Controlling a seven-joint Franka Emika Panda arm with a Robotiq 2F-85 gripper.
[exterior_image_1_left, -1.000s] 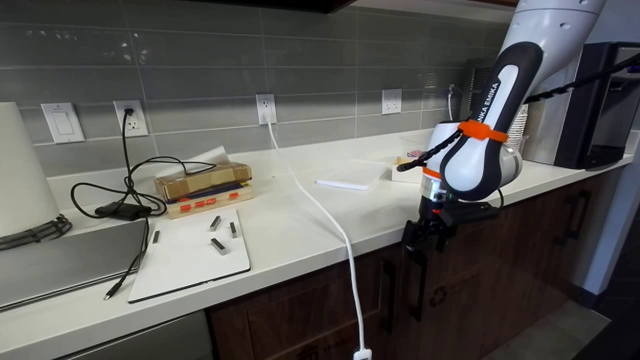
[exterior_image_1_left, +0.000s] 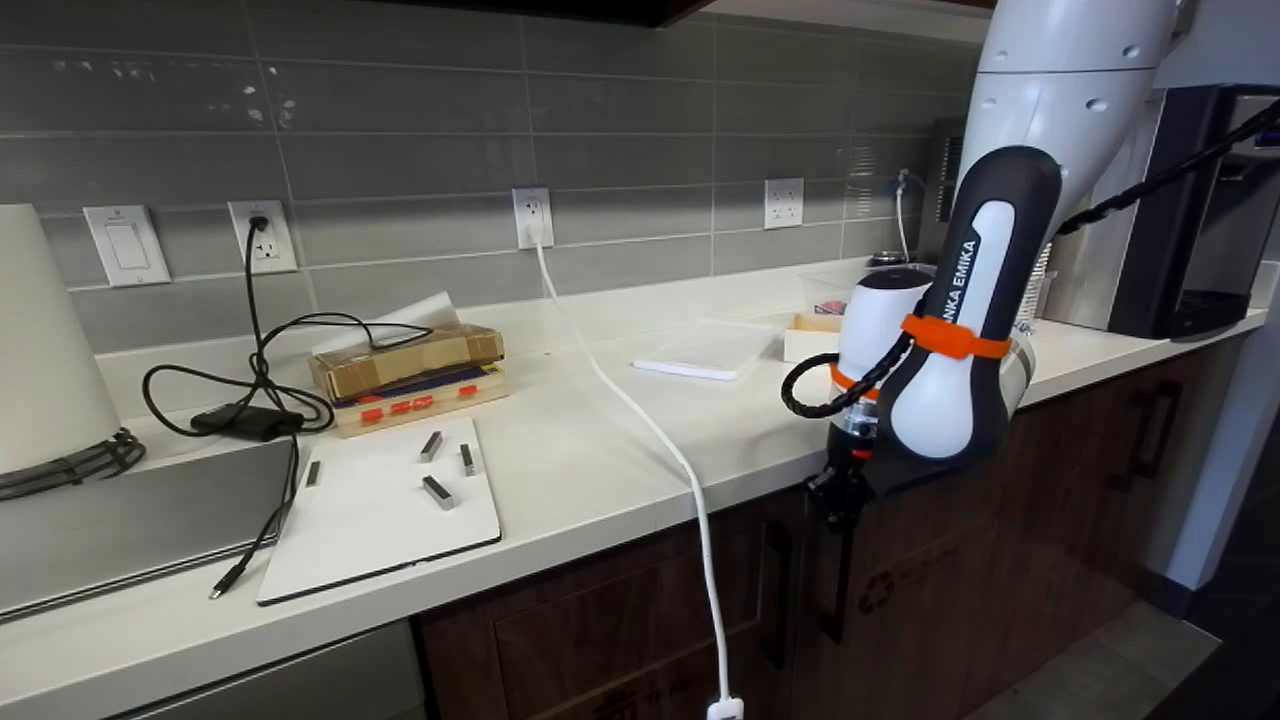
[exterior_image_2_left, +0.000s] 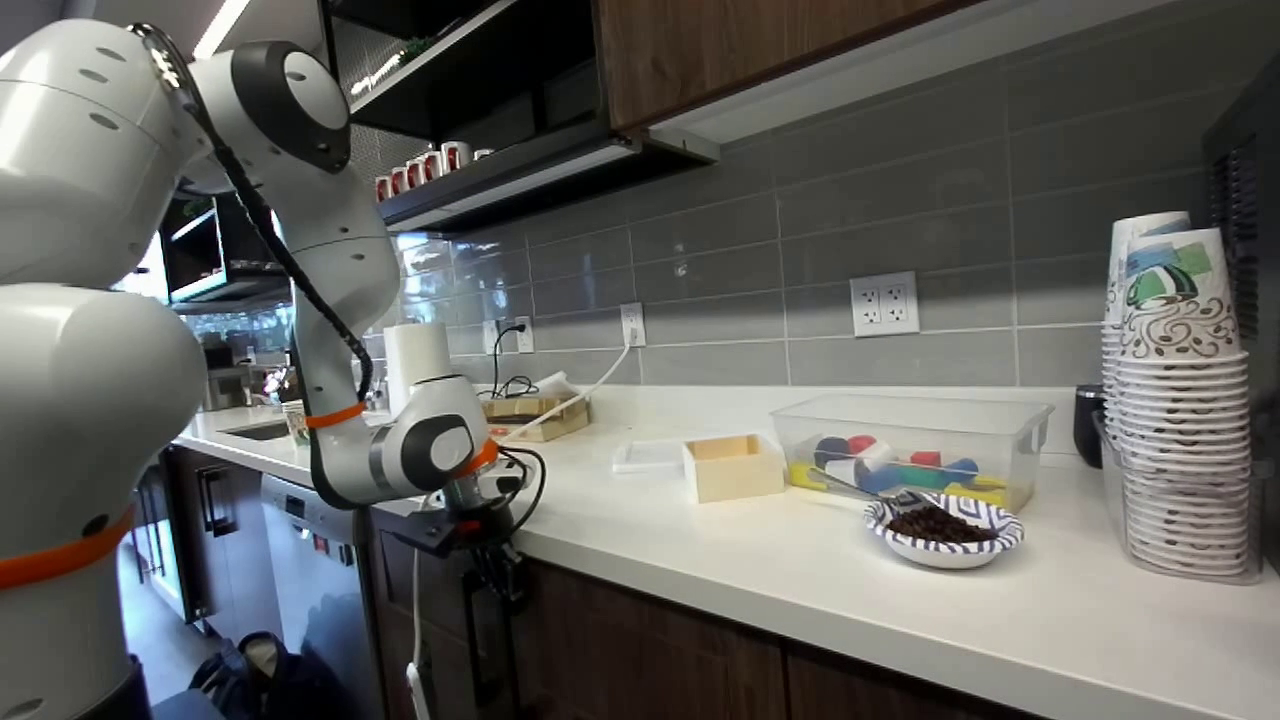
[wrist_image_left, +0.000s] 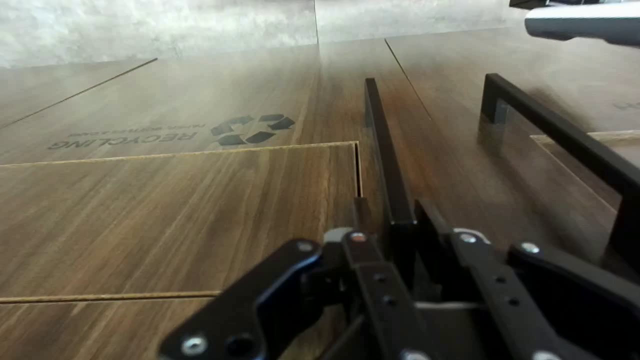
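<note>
In the wrist view, a long black bar handle (wrist_image_left: 384, 144) stands out from the brown wood cabinet front (wrist_image_left: 252, 210). My gripper straddles the near end of this bar, one finger on each side. A gap shows between the left finger and the bar, while the right finger (wrist_image_left: 433, 222) lies close along it. The fingers are part open. From outside, the gripper (exterior_image_1_left: 840, 498) hangs just below the counter's front edge, at the top of the handle (exterior_image_1_left: 836, 588); its fingers are too dark there to separate.
Another black handle (wrist_image_left: 552, 126) is close by on the neighbouring door. A white cable (exterior_image_1_left: 708, 564) drapes over the counter edge to the left. On the counter (exterior_image_2_left: 720, 552) stand a patterned bowl (exterior_image_2_left: 942, 552), a clear bin (exterior_image_2_left: 912, 420) and stacked cups (exterior_image_2_left: 1182, 444).
The arm has come down and its wrist has turned. My gripper sits lower, at the handle's top, and its fingers, spread wide before, look closer together.
</note>
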